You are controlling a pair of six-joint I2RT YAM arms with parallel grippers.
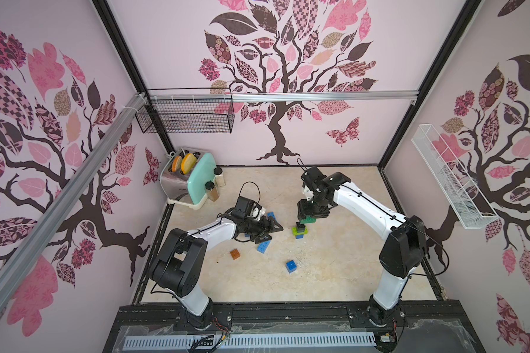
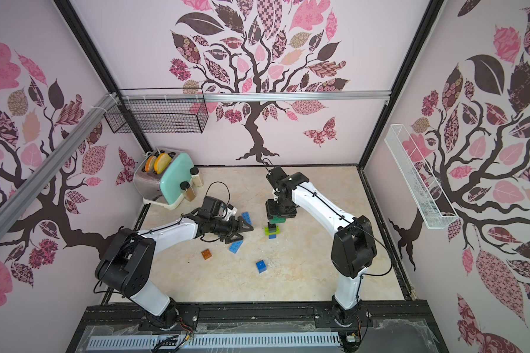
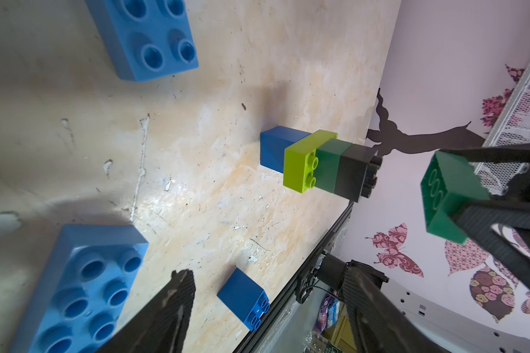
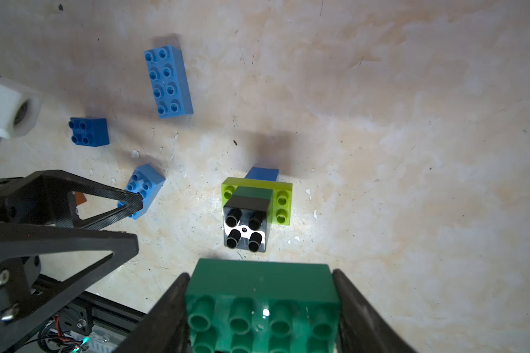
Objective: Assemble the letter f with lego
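A stack stands on the table: blue brick point(image 3: 279, 150) at the bottom, then a wider lime brick point(image 3: 300, 164), a dark green brick point(image 3: 334, 164) and a black brick point(image 4: 244, 229) on top, studs bare. My right gripper is shut on a long green brick point(image 4: 262, 276), held clear of the table beside the stack top. My left gripper point(image 1: 273, 233) hangs left of the stack, open, with nothing between its fingers. Two light blue bricks point(image 4: 169, 82) point(image 4: 146, 187) lie near and below it.
A dark blue brick point(image 1: 291, 266) lies in front of the stack, an orange brick point(image 1: 235, 254) front left. Another dark blue brick point(image 4: 91, 131) lies farther left. A toaster point(image 1: 185, 176) and shaker bottles point(image 1: 211, 191) occupy the back left corner. The table's right side is clear.
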